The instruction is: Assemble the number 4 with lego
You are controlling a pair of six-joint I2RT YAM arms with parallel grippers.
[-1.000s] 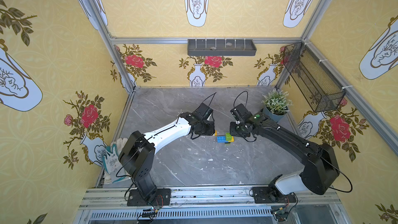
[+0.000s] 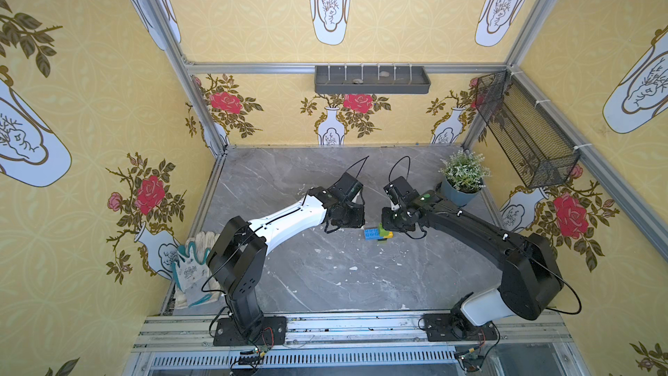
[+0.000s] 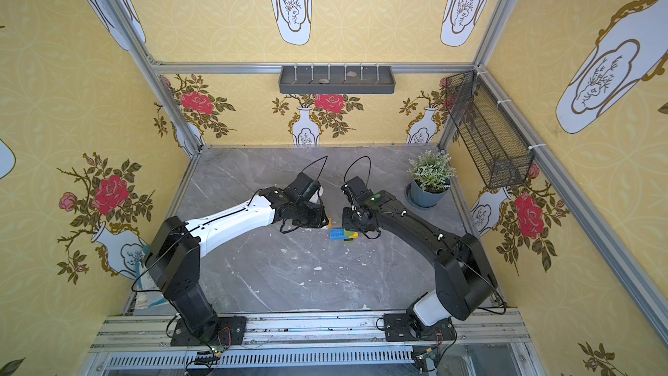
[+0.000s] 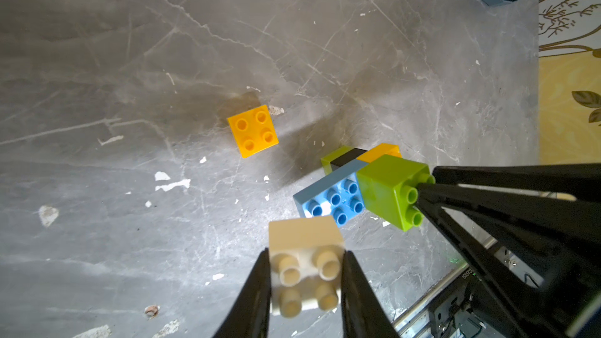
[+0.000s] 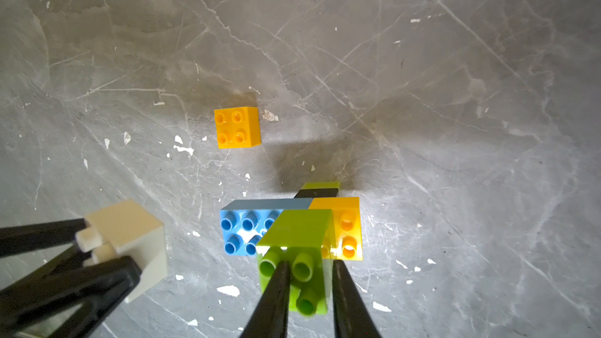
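Observation:
In the left wrist view, a white brick point(image 4: 305, 234) is between the fingers of my left gripper, which is shut on it, studs towards the camera. To its right stands a built piece: a blue brick point(image 5: 247, 231) beside a yellow brick point(image 5: 348, 231), with a green brick point(image 5: 303, 228) rising from it. My right gripper is shut on this green brick at its stud end. Partly hidden behind are a black brick point(image 5: 316, 192) and a lime piece point(image 5: 320, 185). A loose orange brick point(image 4: 253, 130) lies apart on the table.
A potted plant point(image 2: 462, 172) stands at the back right. Gloves point(image 2: 195, 275) lie at the left edge. A mesh basket point(image 2: 529, 132) hangs on the right wall. The front of the table point(image 2: 334, 278) is clear; both grippers are close together.
My left gripper has moved slightly right, covering the orange brick in the top left view. My right gripper has shifted slightly left over the green brick. The built piece looks unmoved.

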